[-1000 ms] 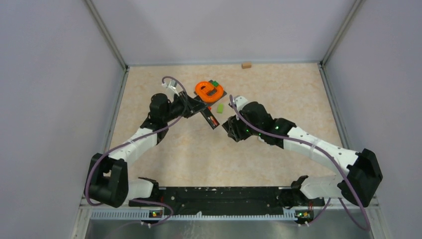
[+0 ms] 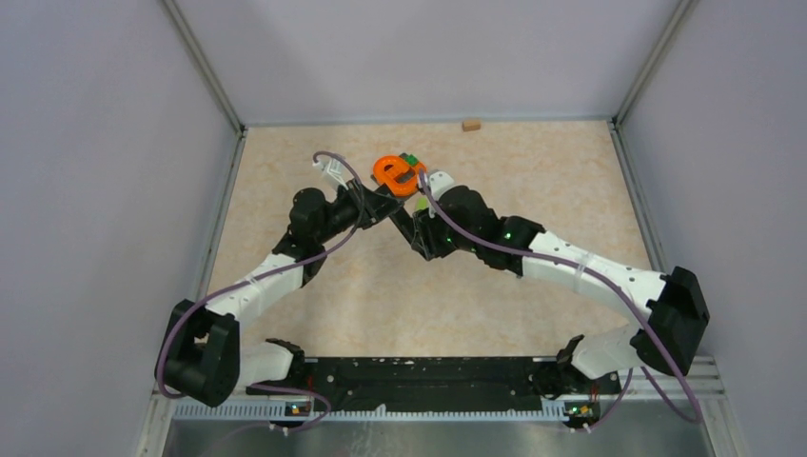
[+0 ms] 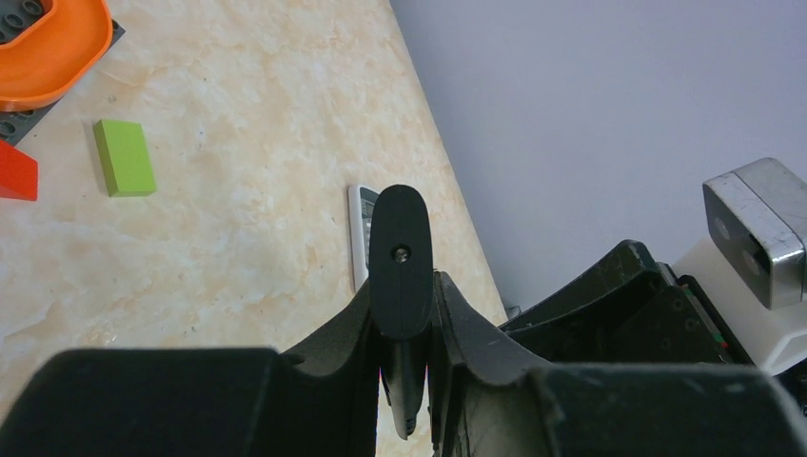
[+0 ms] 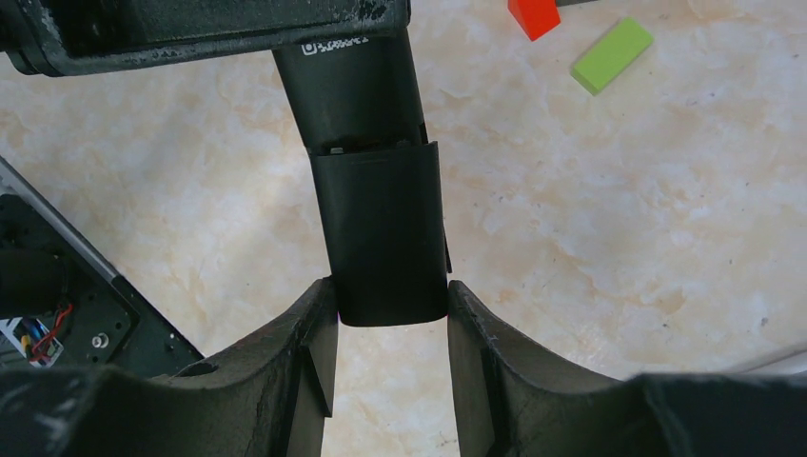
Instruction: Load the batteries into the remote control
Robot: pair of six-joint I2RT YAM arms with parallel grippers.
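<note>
The black remote control [image 4: 357, 90] is held up over the middle of the table, running between my two grippers. My left gripper [image 2: 379, 202] is shut on the remote's upper part. My right gripper is shut on a black battery cover [image 4: 379, 228] at the remote's lower end; the cover lies over that end, and any batteries beneath it are hidden. In the left wrist view the remote is mostly hidden by the left gripper's fingers [image 3: 400, 257].
An orange oval tray [image 2: 400, 169] on a grey plate, a red block [image 4: 531, 17], a green block [image 4: 611, 52] and a small tan block [image 2: 471, 125] lie on the table [image 2: 314, 314]. A pale object [image 3: 358, 228] lies on the table's right side.
My right gripper has moved left and up to the remote's lower end, covering the part where batteries showed a second ago. The left gripper has shifted slightly.
</note>
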